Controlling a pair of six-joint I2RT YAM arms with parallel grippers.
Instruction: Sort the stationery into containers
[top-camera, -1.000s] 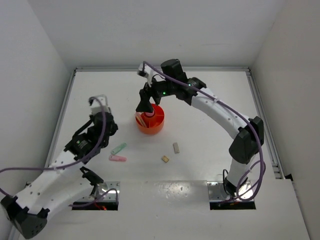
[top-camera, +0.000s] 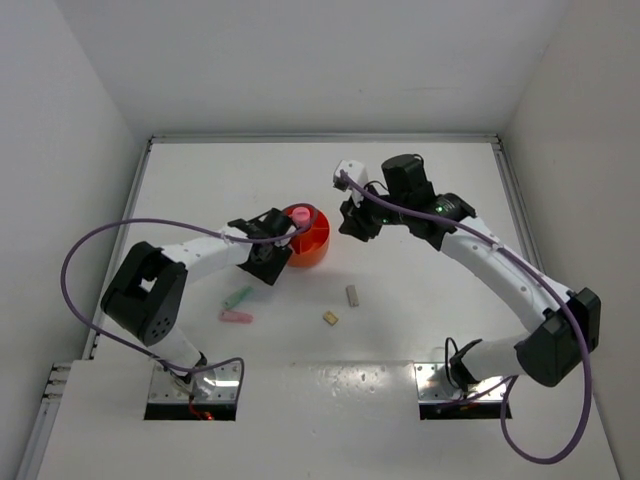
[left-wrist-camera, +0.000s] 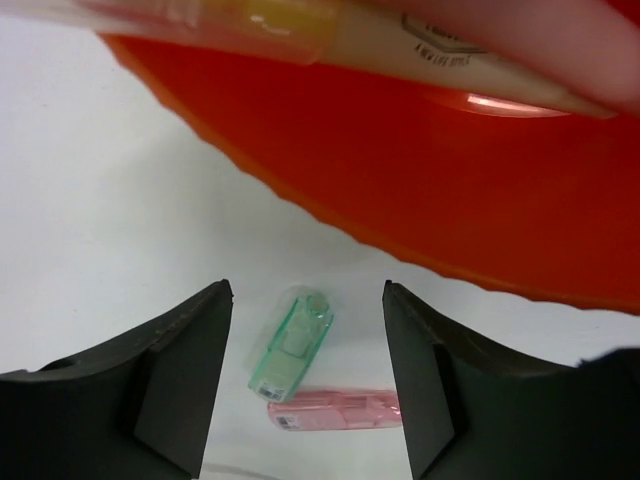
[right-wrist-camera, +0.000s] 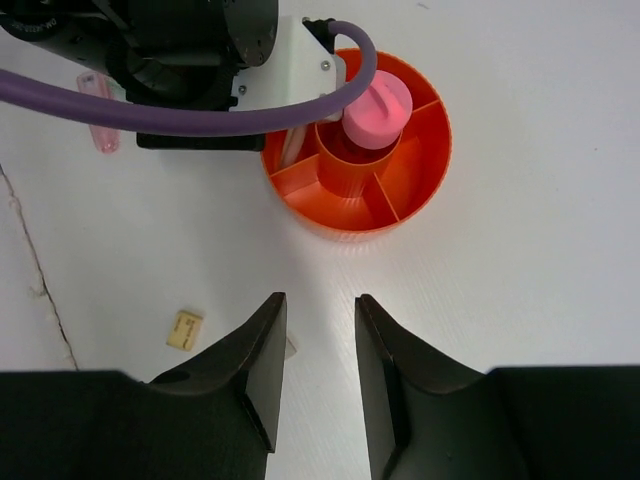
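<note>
An orange divided container (top-camera: 312, 250) stands mid-table, a pink round-topped object (right-wrist-camera: 378, 112) in its central ring. Pens (left-wrist-camera: 350, 45) rest in it, large in the left wrist view. Beside the container's left side, my left gripper is open with nothing between its fingers; its arm hides part of the container from above. Left of it on the table lie a green translucent stick (top-camera: 237, 298) and a pink one (top-camera: 236, 317). A tan block (top-camera: 330, 318) and a grey block (top-camera: 352, 296) lie in front. Right of the container, my right gripper is open and empty.
Purple cables (top-camera: 180, 224) loop along both arms. The white table is clear at the back and to the right, bounded by a metal frame rail (top-camera: 320, 138). Walls stand close on both sides.
My left arm has swung rightward to the container's left side. My right arm has drawn back to the right, away from above the container. The loose items have not moved.
</note>
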